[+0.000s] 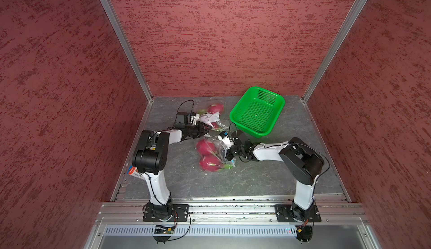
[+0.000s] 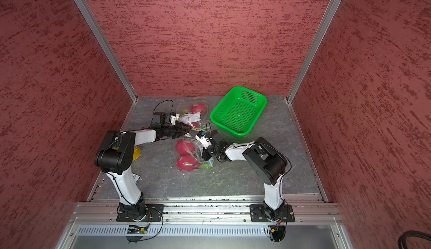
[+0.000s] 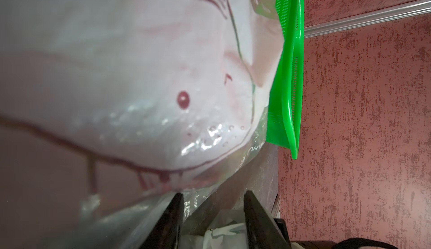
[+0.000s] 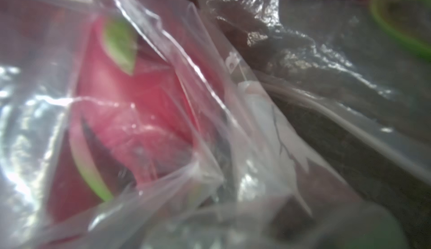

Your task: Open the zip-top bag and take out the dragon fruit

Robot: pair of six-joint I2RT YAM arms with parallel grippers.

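Dragon fruits (image 1: 206, 146) in clear plastic bags (image 2: 200, 145) lie mid-table, with another bag behind holding a fruit (image 1: 215, 108) and a printed white sheet (image 1: 210, 116). My left gripper (image 1: 205, 129) is at that rear bag; in the left wrist view its fingers stand apart below the printed sheet (image 3: 148, 69), with plastic beyond. My right gripper (image 1: 229, 154) is at the right side of the front bag. In the right wrist view, plastic over a red fruit (image 4: 134, 96) fills the frame and hides the fingers.
A green basket (image 1: 256, 110) stands empty at the back right. The table (image 1: 291, 181) is bare at the front right. A small colourful item (image 1: 134, 172) lies at the left edge, partly behind the left arm.
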